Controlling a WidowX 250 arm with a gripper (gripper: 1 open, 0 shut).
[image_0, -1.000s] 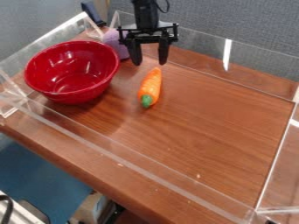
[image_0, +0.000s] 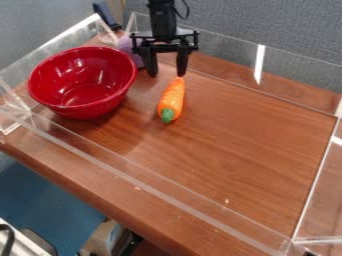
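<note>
My black gripper (image_0: 166, 58) is at the top of the view, near the back of the table, with its fingers spread apart and pointing down. Just in front of it lies an orange toy carrot (image_0: 173, 98), green end toward the viewer, with nothing of it between the fingers. A large red bowl (image_0: 80, 92) rests on the wooden table (image_0: 227, 160) at the left.
A pale purple object (image_0: 118, 41) is partly hidden behind the bowl and gripper. Clear walls line the table's edges. The right and front of the tabletop are bare.
My gripper has moved slightly left and down. The carrot and bowl look the same.
</note>
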